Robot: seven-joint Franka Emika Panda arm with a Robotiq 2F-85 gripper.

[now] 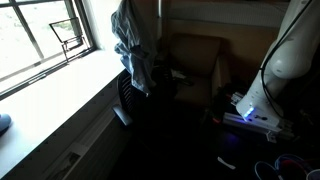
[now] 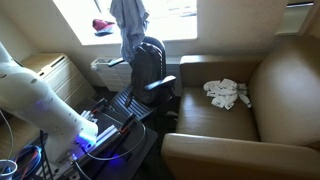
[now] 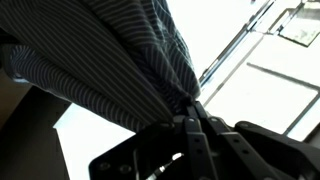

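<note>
A grey-blue, finely striped cloth (image 1: 133, 45) hangs down in front of the black chair, its top cut off by the upper edge of exterior view 1. The same cloth (image 2: 130, 28) shows in front of the window in exterior view 2. In the wrist view, my gripper is shut, and the gathered cloth (image 3: 110, 55) runs up to its fingertips and fans out beyond them. Both exterior views leave the gripper out of frame above.
Below the cloth stands a black office chair (image 2: 148, 72). A brown leather sofa (image 2: 215, 118) carries a crumpled white cloth (image 2: 228, 93). The white windowsill (image 1: 60, 105) is mostly clear; a red item (image 2: 103, 24) lies near the window.
</note>
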